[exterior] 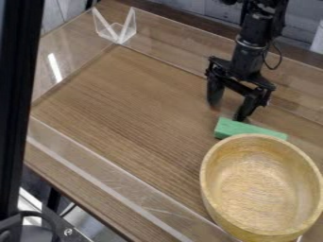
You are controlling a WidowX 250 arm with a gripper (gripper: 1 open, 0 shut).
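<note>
The black robot arm reaches down from the top right to my gripper [236,95], which stands open low over the wooden table, just behind a green block [250,130]. Whether anything small is between the dark fingers is hard to make out. A large tan round bowl [209,185] sits at the front right, in front of the green block.
A small clear V-shaped holder [113,28] stands at the back left. The middle and left of the wooden table [127,113] are otherwise clear. A dark frame runs along the left edge, with dark equipment at the bottom left.
</note>
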